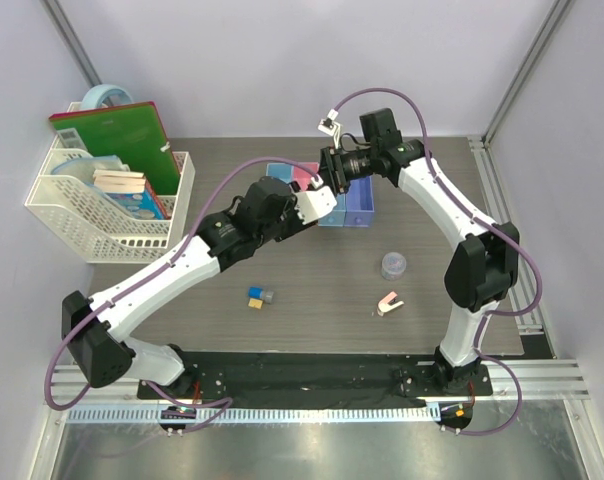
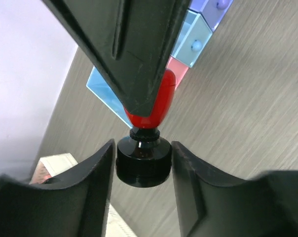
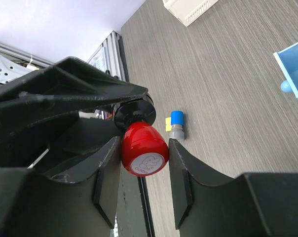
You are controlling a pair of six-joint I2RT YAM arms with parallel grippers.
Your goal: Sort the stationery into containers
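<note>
A red-topped item with a black end is held between my grippers; its red cap (image 3: pixel 144 145) with a round white label faces the right wrist camera, its black end (image 2: pixel 144 165) the left. My right gripper is shut on the red cap. My left gripper has its fingers on either side of the black end; whether they grip it is unclear. In the top view both grippers meet over coloured compartment boxes (image 1: pixel 359 210) at the back centre, which they partly hide.
A white basket (image 1: pixel 112 236) with books and folders fills the left. On the desk lie a blue cylinder (image 1: pixel 257 293), a yellow block (image 1: pixel 255 304), a clear round container (image 1: pixel 393 265) and a stapler-like item (image 1: pixel 390 305). The front middle is mostly clear.
</note>
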